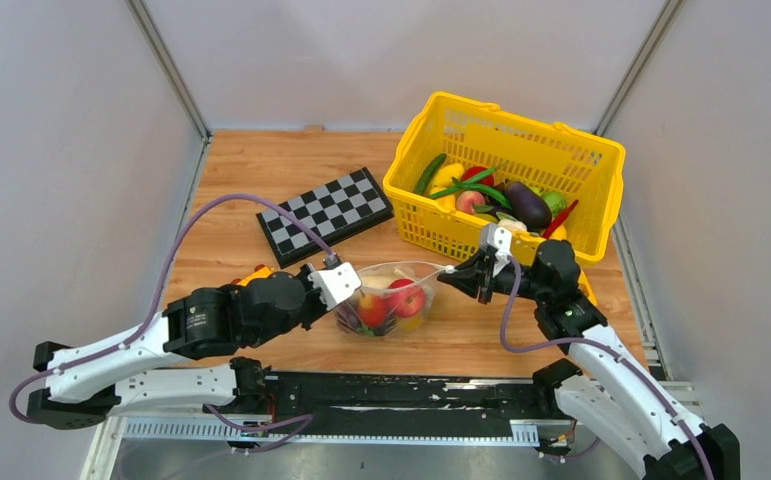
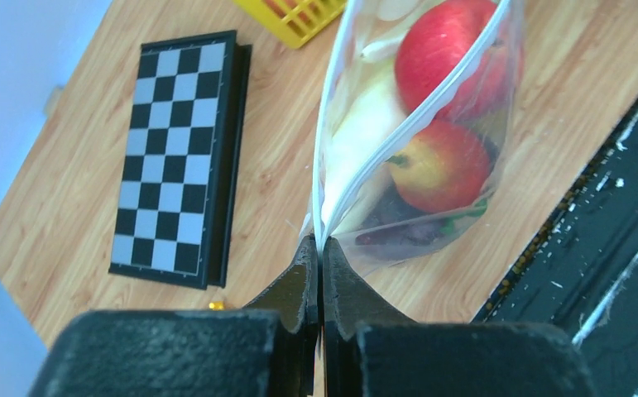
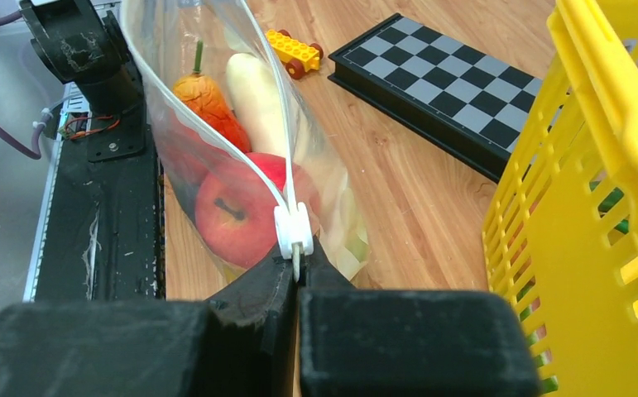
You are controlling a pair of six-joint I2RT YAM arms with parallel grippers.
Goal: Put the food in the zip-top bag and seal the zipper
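Observation:
A clear zip top bag (image 1: 429, 301) hangs between my two grippers, its mouth gaping. Inside it lie a red apple (image 3: 231, 212), an orange-red fruit (image 1: 372, 309), a pale long piece (image 3: 257, 101) and darker food low down. In the left wrist view my left gripper is shut on the bag's rim at one end of the mouth. At the opposite end, a white zipper slider (image 3: 293, 229) sits at the tips of my right gripper, which is shut on its small tab. The left fingertips are hidden in the top view.
A yellow basket (image 1: 601, 180) with several vegetables stands at the back right, close to the right arm. A checkered board (image 1: 326, 213) lies behind the bag. A yellow toy car (image 3: 296, 52) is near the left arm.

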